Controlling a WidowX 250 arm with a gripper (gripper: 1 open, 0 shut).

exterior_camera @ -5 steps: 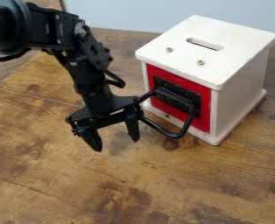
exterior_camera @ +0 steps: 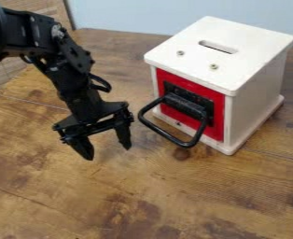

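A white wooden box (exterior_camera: 243,56) with a slot on top and a red front panel (exterior_camera: 174,86) stands at the right. A black mechanism on the panel carries a black loop handle (exterior_camera: 174,138), which sticks out to the left and low over the table. My black gripper (exterior_camera: 104,144) hangs just left of the handle, open, fingers pointing down near the table surface, with nothing seen between them and apart from the handle.
The wooden table (exterior_camera: 136,205) is clear in front and to the left. A pale wall stands behind the box. A lighter edge or surface shows at the far left.
My arm and gripper have moved left and slightly back from the handle over the last second. The box and handle look unchanged.
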